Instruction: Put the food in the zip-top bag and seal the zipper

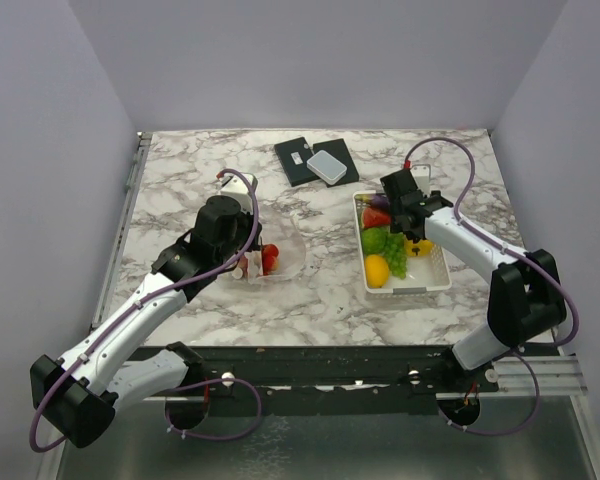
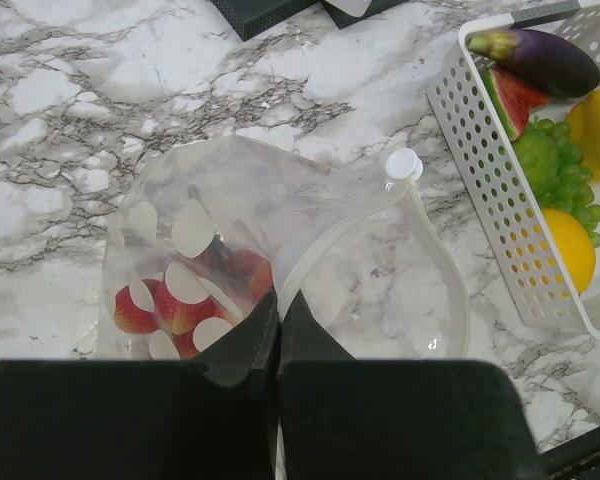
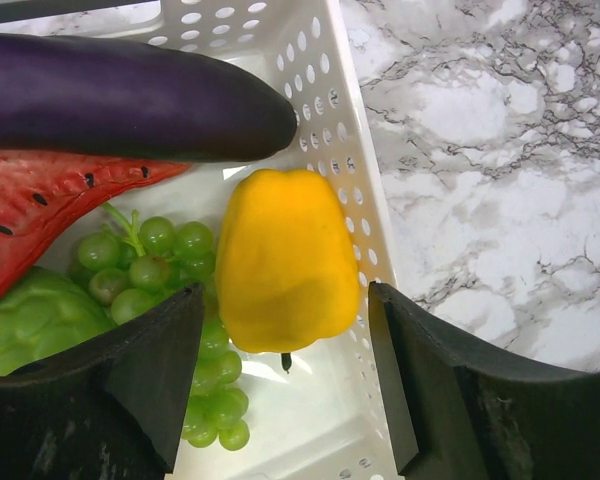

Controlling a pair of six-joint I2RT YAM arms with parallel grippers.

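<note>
A clear zip top bag (image 2: 380,270) lies on the marble table with its mouth spread and a white slider at the rim. Red strawberry-like fruit (image 2: 180,305) shows inside it. My left gripper is shut on the bag's thin edge. Over the white basket (image 1: 410,291) my right gripper stands part open, its fingers on either side of a yellow pepper (image 3: 285,260) and apart from it. Around the pepper in the basket lie green grapes (image 3: 145,275), an eggplant (image 3: 130,95), a watermelon slice (image 3: 50,200) and a green vegetable (image 3: 35,325).
A yellow lemon-like fruit (image 1: 377,271) sits in the basket's near left corner. Dark flat boxes (image 1: 295,162) and a pale one (image 1: 326,167) lie at the back. Between bag and basket the table is clear.
</note>
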